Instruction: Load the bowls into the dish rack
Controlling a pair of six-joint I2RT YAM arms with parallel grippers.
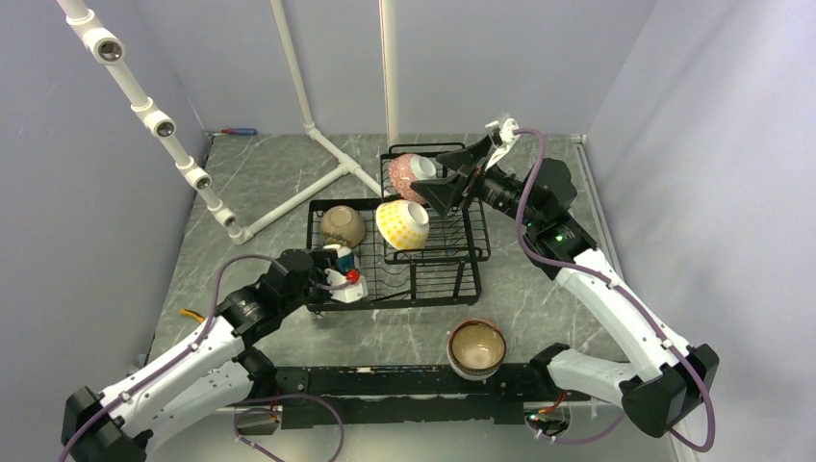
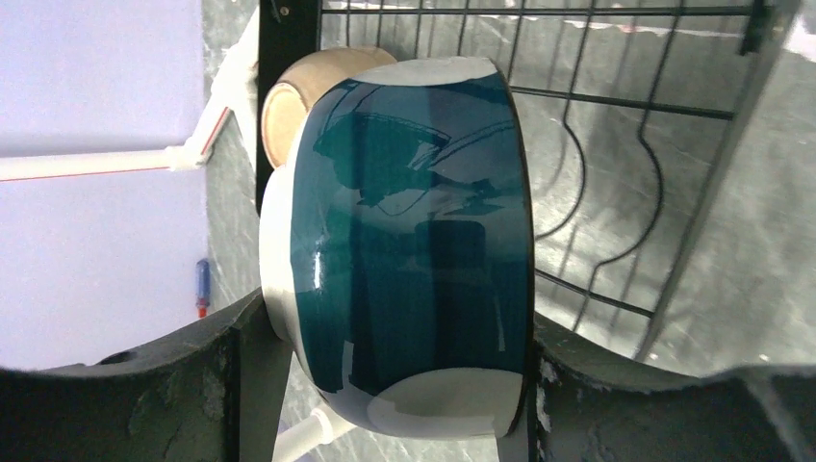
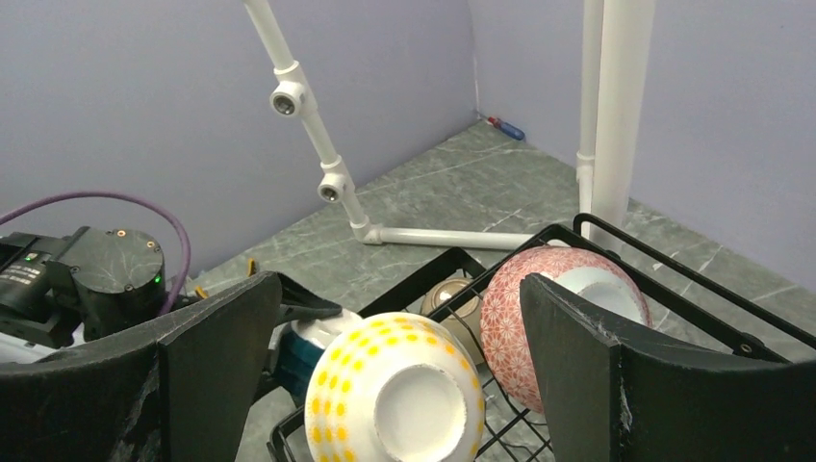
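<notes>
A teal and white bowl (image 2: 409,241) fills the left wrist view between the fingers of my left gripper; from above, it is held over the rack's left front, mostly under that gripper. A beige bowl (image 1: 342,224) rests behind it in the dish rack (image 1: 443,300). The yellow-dotted bowl (image 1: 402,224) and pink bowl (image 1: 404,176) lean in the rack's right part. My right gripper (image 1: 452,183) hangs open above them, empty. A brown-rimmed bowl (image 1: 476,348) stands on the counter before the rack.
White pipe frames (image 1: 298,197) run left of and behind the rack. A blue screwdriver (image 1: 239,131) lies at the back left. The counter is clear right of the rack.
</notes>
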